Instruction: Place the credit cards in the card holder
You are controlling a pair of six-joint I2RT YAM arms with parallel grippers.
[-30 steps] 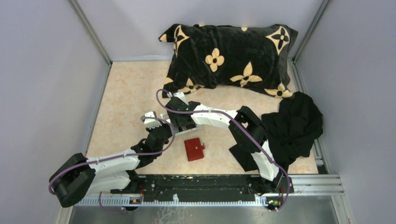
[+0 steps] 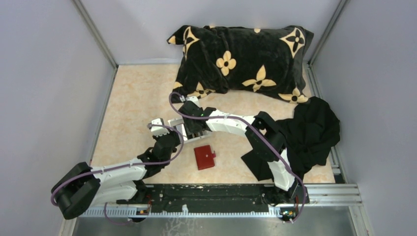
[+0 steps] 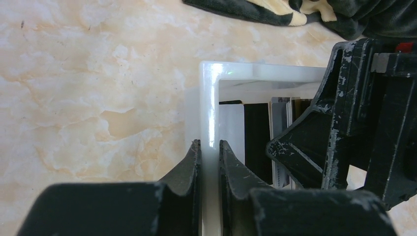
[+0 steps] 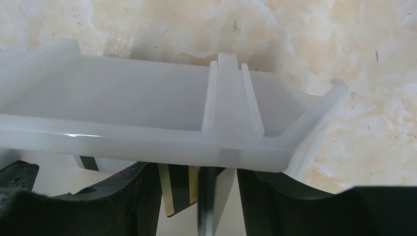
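A white tray [image 3: 260,73] stands on the table with several cards inside it, among them a white card [image 3: 232,129] and a black card [image 3: 257,142] lying flat. My left gripper is shut on the tray's left wall, one finger on each side. From above, my right gripper reaches down into the tray. In the right wrist view this gripper is open, with a gold-and-black card [image 4: 179,189] and a dark card edge [image 4: 207,201] between its spread fingers. A red card holder [image 2: 204,157] lies on the table in front of the tray.
A black patterned cushion [image 2: 246,61] fills the back of the table, and a black cloth [image 2: 312,130] lies at the right. Bare table shows on the left and around the card holder.
My right gripper has shifted slightly to the right over the tray. The left gripper and the tray have edged slightly left. The card holder has stayed put.
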